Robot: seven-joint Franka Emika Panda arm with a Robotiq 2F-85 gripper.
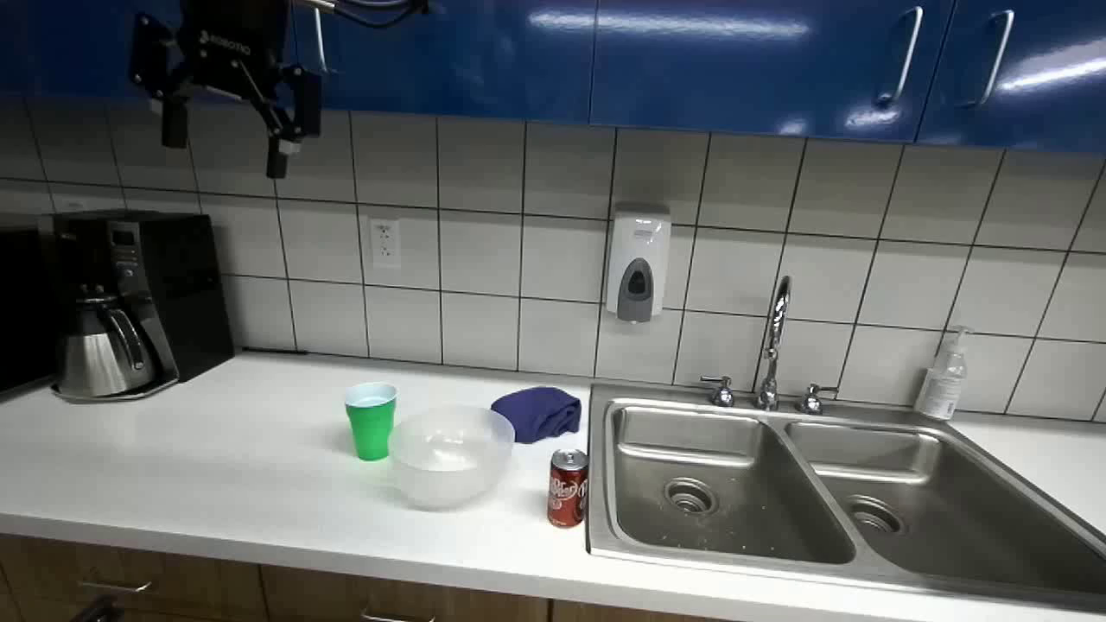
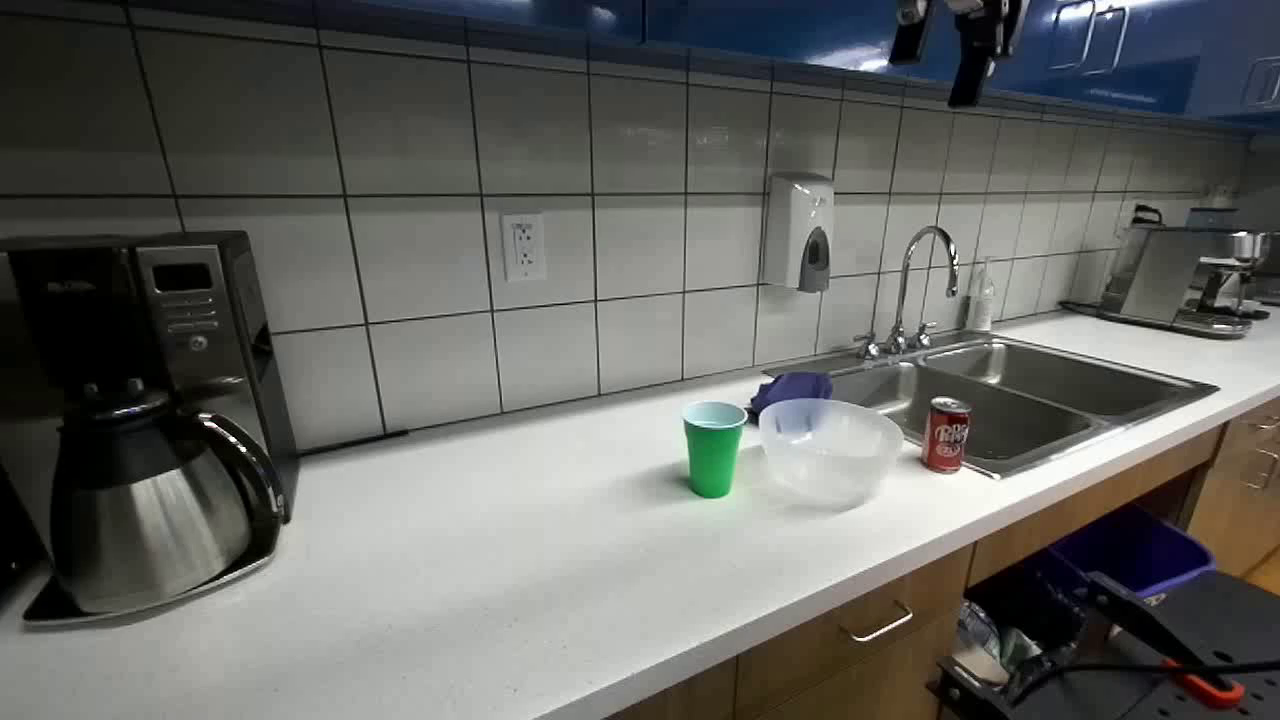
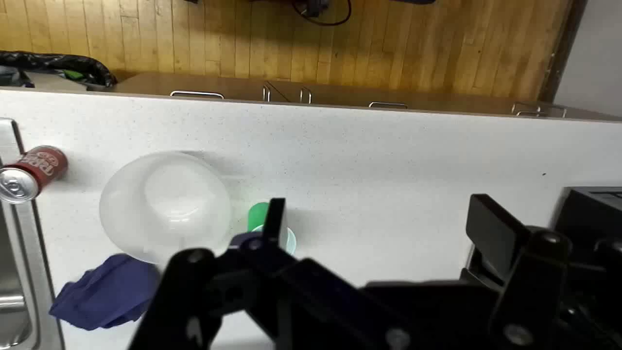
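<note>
High above the counter, at the upper left of exterior view 1, my gripper (image 1: 226,150) stands open with only air between its fingers. In the wrist view the gripper has its fingers spread wide over bare counter. A green cup (image 1: 371,423) stands upright beside a translucent empty bowl (image 1: 451,456). Behind the bowl lies a crumpled purple cloth (image 1: 537,414). A red soda can (image 1: 567,489) stands close to the sink's left edge. One finger partly covers the cup (image 3: 257,215) in the wrist view.
To the right is a double steel sink (image 1: 819,487) with a faucet (image 1: 772,342). A coffee maker (image 2: 156,420) fills the counter's left end. Blue cabinets (image 1: 726,62) hang overhead. Open white counter (image 2: 504,564) lies between coffee maker and cup.
</note>
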